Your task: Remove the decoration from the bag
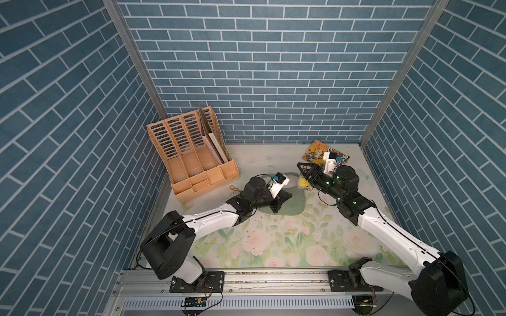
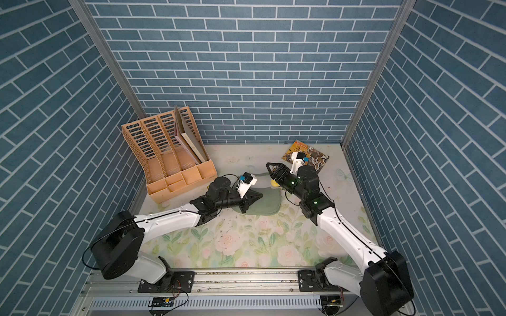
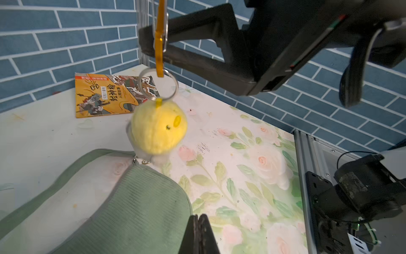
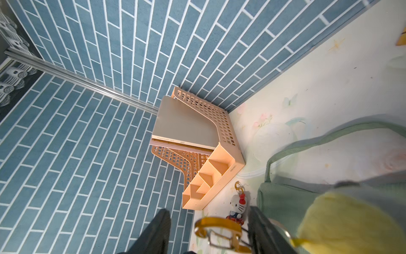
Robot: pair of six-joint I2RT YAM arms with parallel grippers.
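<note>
The green bag (image 3: 139,203) lies flat on the table, its strap (image 4: 321,139) looped out behind it. A yellow chick decoration (image 3: 158,127) hangs by a metal ring (image 3: 143,86) from an orange carabiner (image 3: 159,46), above the bag's corner. In the right wrist view, the carabiner sits at my right gripper. Its fingers (image 4: 157,230) stand apart, and the carabiner appears hooked on one of them. My left gripper is shut over the bag, with nothing between its fingers; the carabiner and ring are clear of them.
A Hello Kitty charm (image 4: 237,205) with a gold clasp lies beside the bag. The orange rack (image 1: 195,158) with upright folders stands at the back left. A picture book lies at the back right. The table's front is clear.
</note>
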